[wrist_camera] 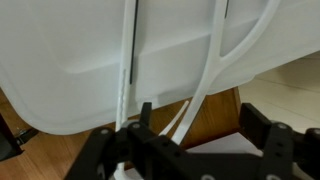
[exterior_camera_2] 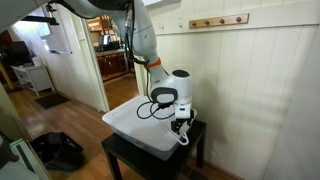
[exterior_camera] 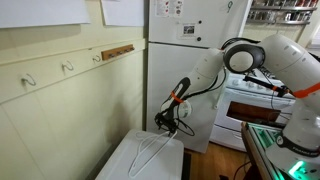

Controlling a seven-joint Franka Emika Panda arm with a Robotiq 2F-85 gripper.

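A thin white hanger-like frame (exterior_camera: 150, 152) lies on a white flat-topped bin or lid (exterior_camera: 128, 160). Low over the far end of that frame is my gripper (exterior_camera: 168, 124), pointing down. From the other side, the gripper (exterior_camera_2: 180, 130) is seen above the bin's edge, close to the frame's end. In the wrist view the white tubes of the frame (wrist_camera: 211, 65) run down between and beside the open gripper, whose dark fingers (wrist_camera: 268, 136) stand wide apart. Nothing is gripped; whether a finger touches a tube I cannot tell.
The bin rests on a black table (exterior_camera_2: 135, 158) beside a cream wall with hooks (exterior_camera: 68, 66). A white refrigerator (exterior_camera: 190, 75) stands behind the arm. Wooden floor (exterior_camera_2: 85, 130) shows around the table, and a black bin (exterior_camera_2: 58, 150) sits on it.
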